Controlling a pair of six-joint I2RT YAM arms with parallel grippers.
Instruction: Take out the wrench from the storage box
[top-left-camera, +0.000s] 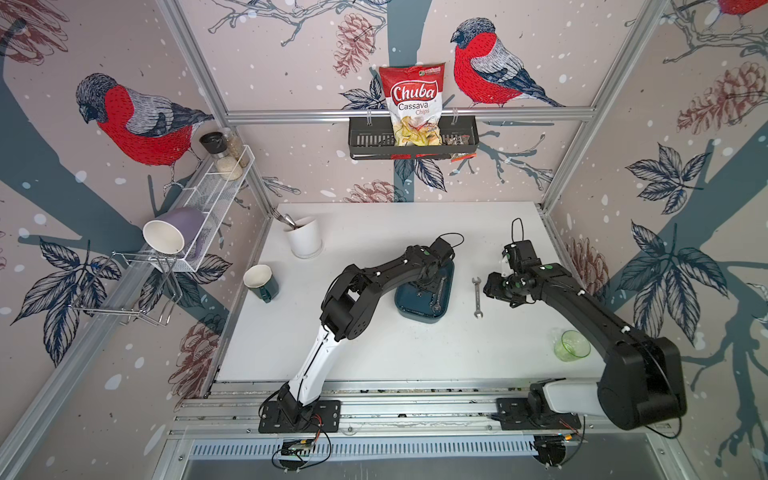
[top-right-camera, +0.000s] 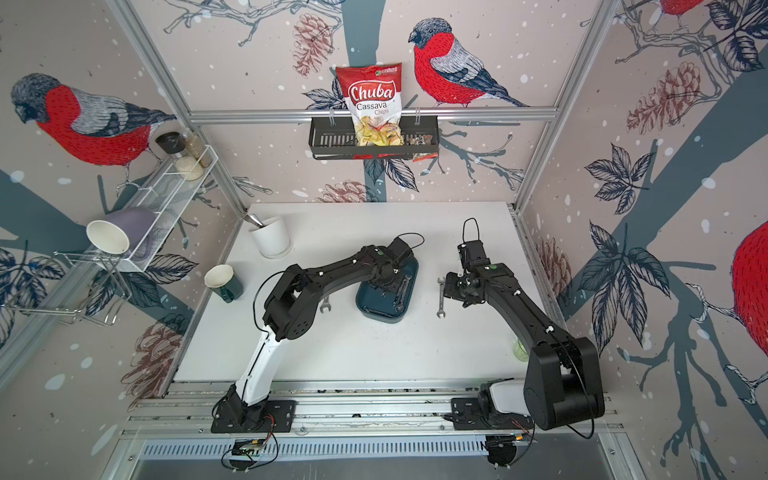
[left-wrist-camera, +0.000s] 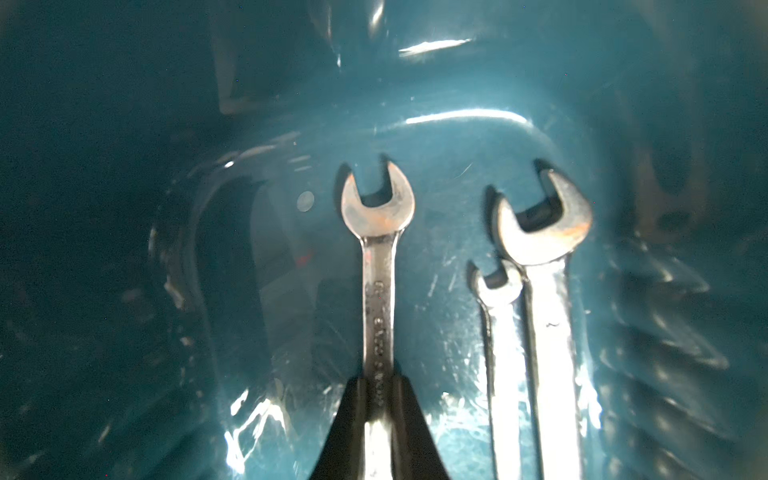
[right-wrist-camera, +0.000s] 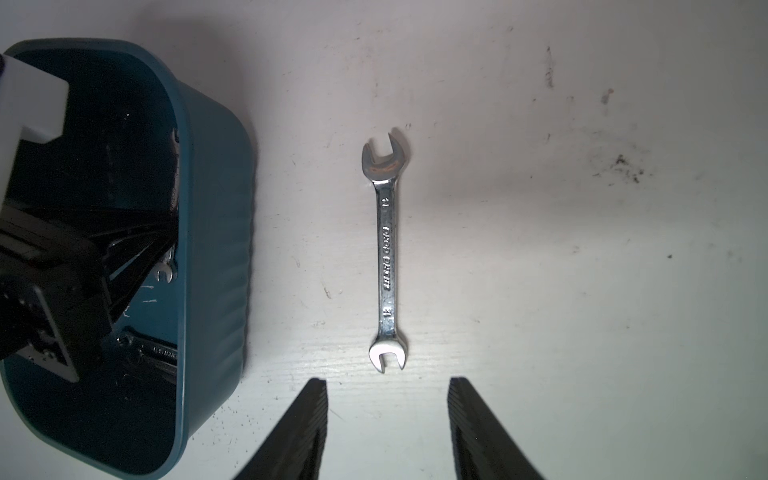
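Inside the blue storage box (top-left-camera: 422, 317), my left gripper has its fingers (left-wrist-camera: 344, 432) close along both sides of a middle wrench's handle (left-wrist-camera: 377, 304). Whether they press on it, I cannot tell. To the right in the left wrist view lie a larger wrench (left-wrist-camera: 552, 320) and a small wrench (left-wrist-camera: 502, 352), side by side. Outside the box, a wrench (right-wrist-camera: 386, 248) lies on the white table. My right gripper is open near that wrench's end, nothing between its fingers.
Another wrench (top-right-camera: 325, 304) shows partly beside the left arm. A green glass (top-left-camera: 572, 345) stands at the front right. At left are a mug (top-left-camera: 262, 283) and a white pot (top-left-camera: 305, 237) with utensils. The front middle of the table is clear.
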